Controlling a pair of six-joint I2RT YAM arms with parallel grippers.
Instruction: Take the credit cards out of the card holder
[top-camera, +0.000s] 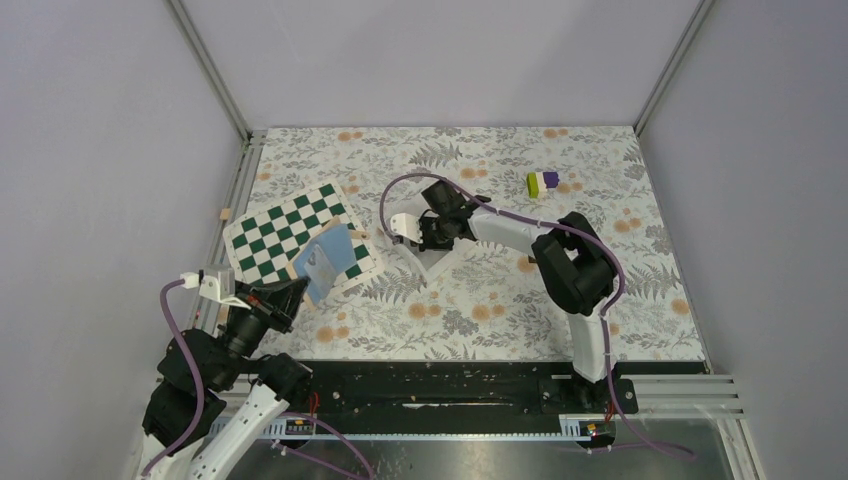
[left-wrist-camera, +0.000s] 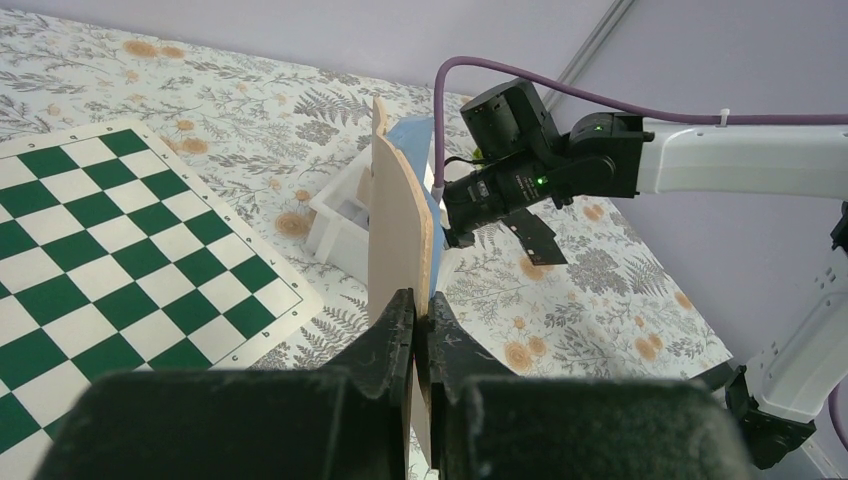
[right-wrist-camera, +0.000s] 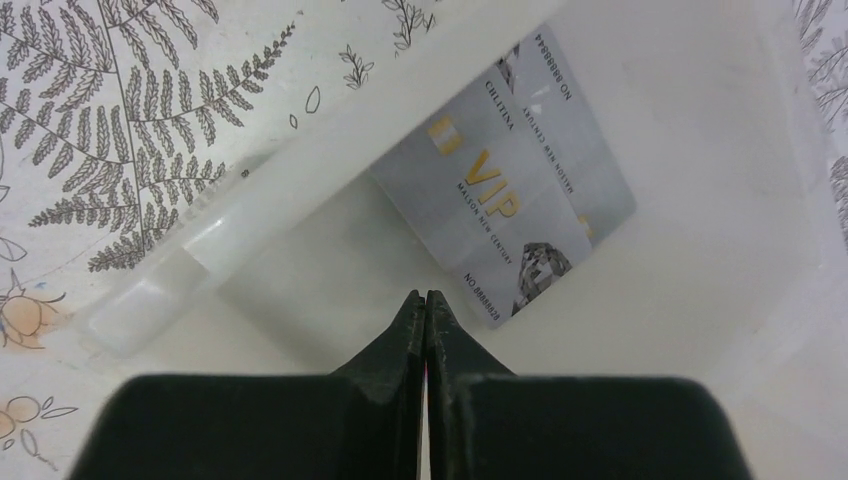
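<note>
My left gripper is shut on the upright card holder (left-wrist-camera: 398, 220), a wooden board with a blue face (top-camera: 323, 260), above the checkered mat's edge. My right gripper is shut, with nothing visible between its fingers, over a white translucent tray (right-wrist-camera: 700, 300). Inside that tray two grey VIP credit cards (right-wrist-camera: 480, 200) lie overlapping, just ahead of the fingertips in the right wrist view. In the top view the right arm hides much of the tray.
A green-and-white checkered mat (top-camera: 270, 240) lies at the left. A small colourful block (top-camera: 542, 184) sits at the back right. A dark flat object (left-wrist-camera: 528, 235) lies right of the tray, partly behind the arm. The front of the table is clear.
</note>
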